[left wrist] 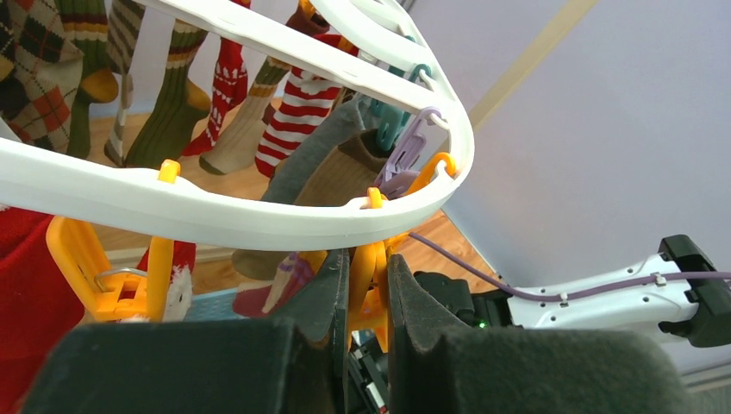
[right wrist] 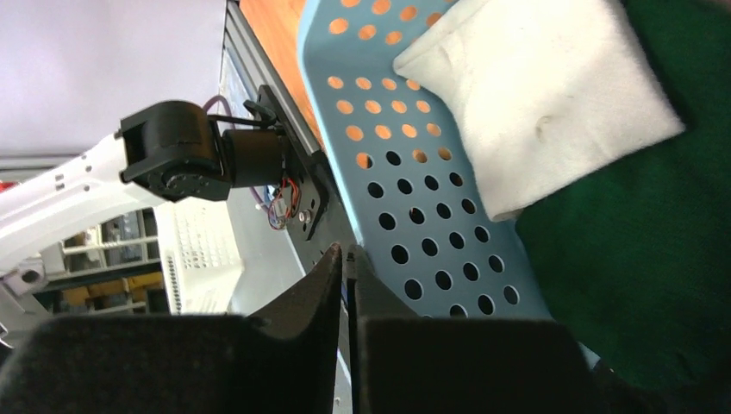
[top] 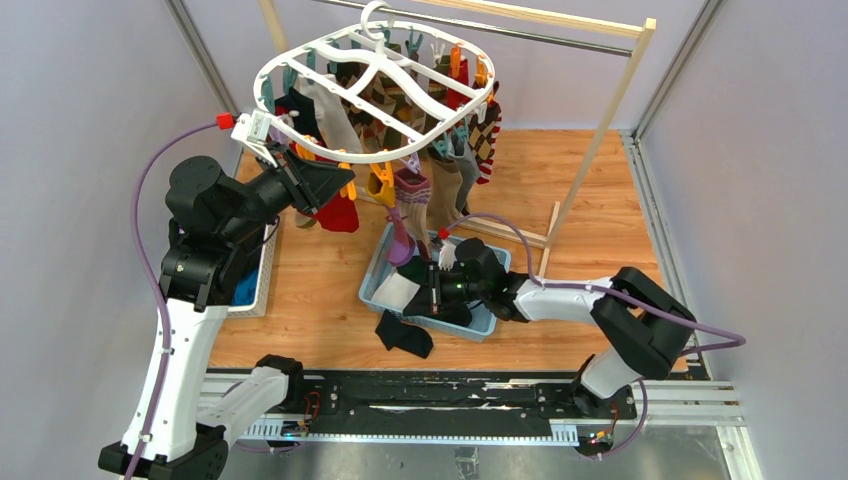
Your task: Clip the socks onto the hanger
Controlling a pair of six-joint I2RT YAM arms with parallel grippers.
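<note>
A white oval hanger (top: 376, 75) carries many clipped socks. At its near rim my left gripper is shut on an orange clip (left wrist: 369, 285). A purple sock (top: 399, 240) hangs at the front, above the blue basket (top: 375, 268). My right gripper (top: 434, 300) is low over the basket. Its fingertips stand close together in the right wrist view, with no sock visible between them. In the basket are a white sock (right wrist: 552, 95) and a dark green sock (right wrist: 634, 259). A black sock (top: 404, 336) lies on the floor beside the basket's front left corner.
Another orange clip (left wrist: 121, 276) sits along the rim near a red sock (left wrist: 30, 285). A white basket (top: 262, 275) stands partly behind my left arm. The stand's wooden leg (top: 590, 150) rises at the right. Floor between the two baskets is clear.
</note>
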